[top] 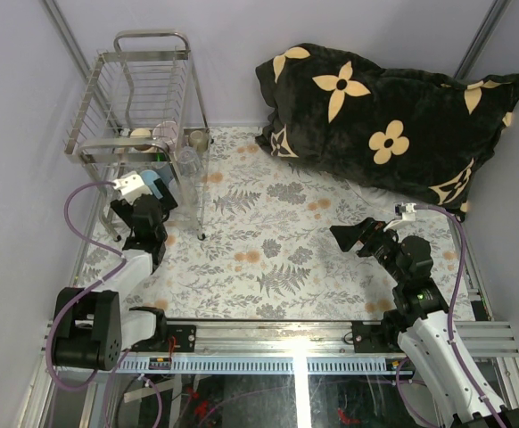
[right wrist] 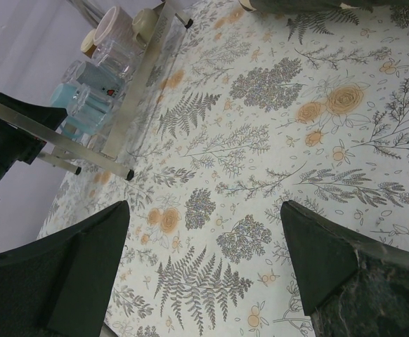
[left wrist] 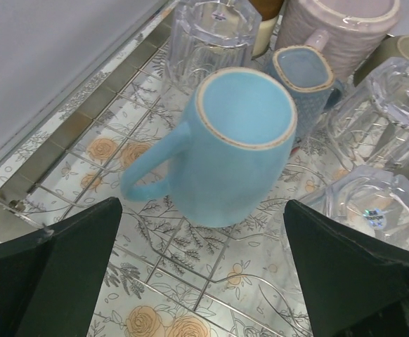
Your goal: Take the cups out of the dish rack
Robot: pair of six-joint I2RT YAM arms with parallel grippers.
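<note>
On the lower shelf of the metal dish rack [top: 99, 107] stand upside-down cups: a light blue mug [left wrist: 229, 168], a smaller blue-grey mug [left wrist: 299, 77], a pink mug [left wrist: 338, 38], an olive cup [left wrist: 394, 56] and several clear glasses [left wrist: 377, 119]. My left gripper [top: 141, 195] is open at the rack's near end, its fingers either side of the light blue mug's lower part, with nothing visibly held. My right gripper [top: 350, 234] hangs open and empty over the right of the patterned mat.
A large dark patterned cushion [top: 389, 107] lies along the back right. The centre of the floral mat [top: 268, 223] is clear. Walls enclose the left, back and right sides.
</note>
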